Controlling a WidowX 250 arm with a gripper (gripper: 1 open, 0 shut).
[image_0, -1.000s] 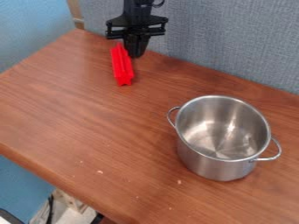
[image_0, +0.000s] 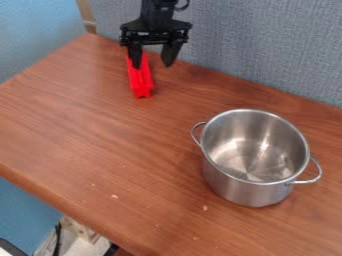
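Note:
My black gripper (image_0: 154, 52) hangs at the top of the camera view, near the back edge of the wooden table, its two fingers spread open. A bright red elongated object (image_0: 142, 82) lies on the table under and just in front of the left finger. Whether the finger touches it cannot be told. A steel pot (image_0: 254, 158) with two side handles stands at the right, apart from both.
The wooden table (image_0: 94, 150) is bare across its middle and left front. Grey fabric panels (image_0: 267, 45) line the back edge, and a blue surface (image_0: 40, 30) lies beyond the left edge.
My gripper's fingers have spread wider apart over the last second. The red object and the pot look unmoved.

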